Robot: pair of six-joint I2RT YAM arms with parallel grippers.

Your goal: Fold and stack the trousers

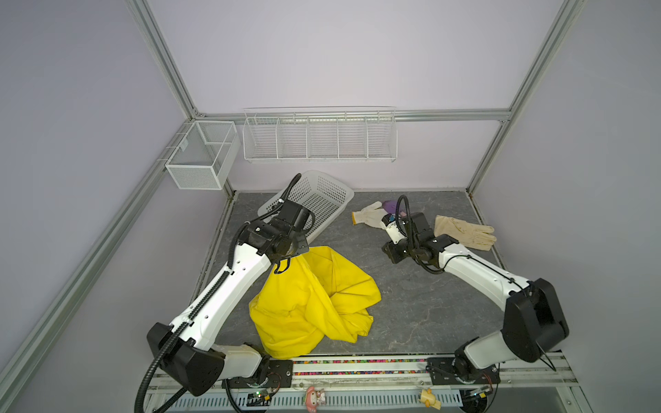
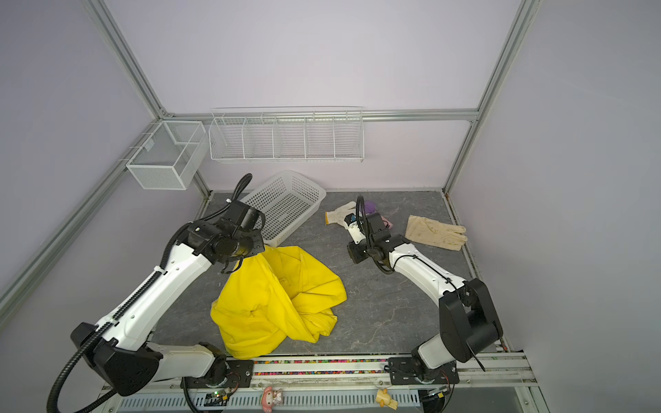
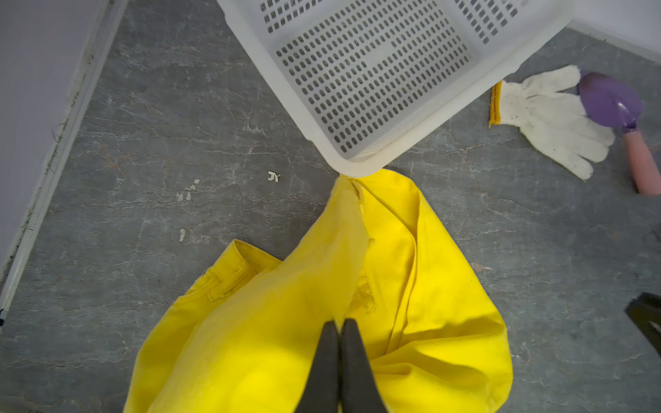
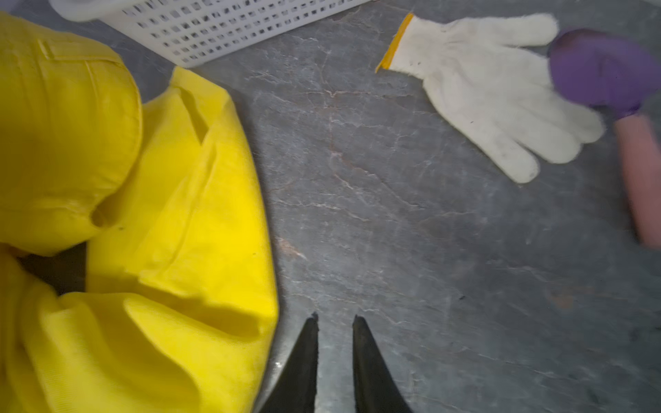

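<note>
Yellow trousers (image 1: 310,296) lie in a crumpled heap on the left half of the table, with one part raised toward my left arm. In the left wrist view, the fingertips of my left gripper are closed together on a lifted ridge of the yellow cloth (image 3: 303,275). The lifted part, with a stitched seam, also hangs at the left of the right wrist view (image 4: 62,137). My right gripper is partly open above bare table, right of the trousers, nothing between its fingers.
A white basket (image 3: 375,62) stands behind the trousers, close to their far corner. A white glove (image 4: 482,82) and a purple scoop (image 4: 606,69) lie at the back, a beige glove (image 1: 464,232) at back right. The front right table is clear.
</note>
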